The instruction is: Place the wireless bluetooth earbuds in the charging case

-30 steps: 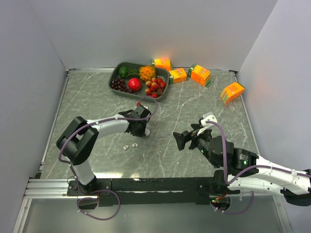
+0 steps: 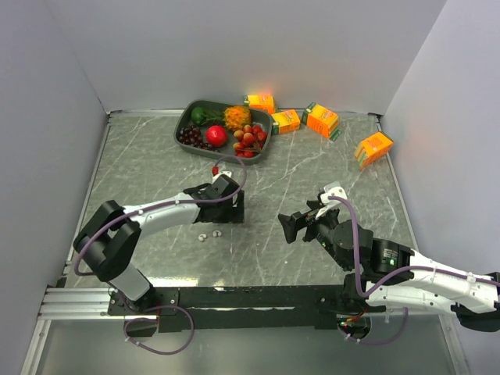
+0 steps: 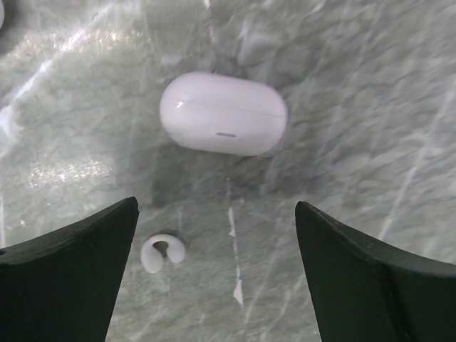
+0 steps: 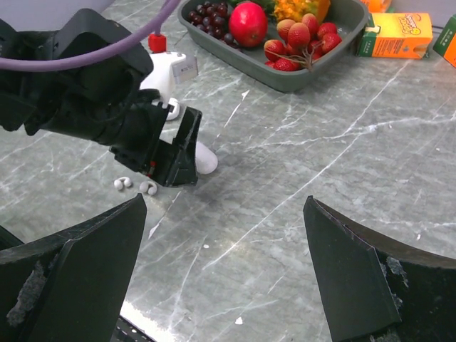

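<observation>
My left gripper (image 2: 231,206) hangs open over the closed white charging case (image 3: 223,114), which lies on the marble table just beyond the fingertips in the left wrist view and is partly hidden behind that gripper in the right wrist view (image 4: 206,158). A small white earbud (image 3: 163,251) lies between the left fingers, below the case. Two earbuds, lie in front of the left gripper in the top view. My right gripper (image 2: 296,223) stands open at the right, away from them.
A grey tray (image 2: 182,147) of fruit and vegetables sits at the back, with several orange cartons (image 2: 320,119) beside it and to the right. The table's middle right (image 2: 281,180) is clear. Walls enclose the table at back and sides.
My left arm has shifted in the top view, its gripper moving a little and now covering more of the case. My right arm looks still, and the earbuds have not moved.
</observation>
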